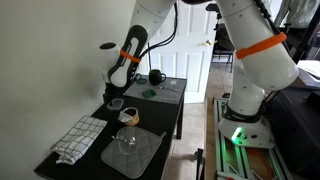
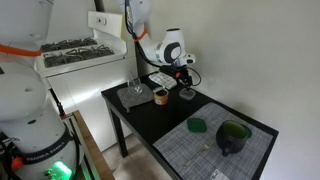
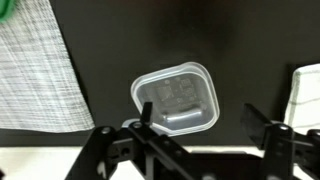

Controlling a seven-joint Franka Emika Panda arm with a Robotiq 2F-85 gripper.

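A clear, rounded-rectangular plastic container (image 3: 178, 92) lies on the black table in the wrist view, with a pale streak across its base. In that view my gripper is over its lower part, fingers apart on either side, and nothing is visibly held. Exterior view 1 shows the gripper (image 1: 110, 95) low beside the wall, close to the container (image 1: 117, 104). From exterior view 2, the gripper (image 2: 184, 82) appears just above the container (image 2: 187, 94). Whether the fingers touch it cannot be told.
A grey tray (image 1: 128, 154) bearing a clear dish lies toward the near end, by an orange cup (image 2: 161, 97) and a checked cloth (image 1: 80, 139). At the other end, a flat green lid and black mug rest on a woven placemat. The wall is close behind.
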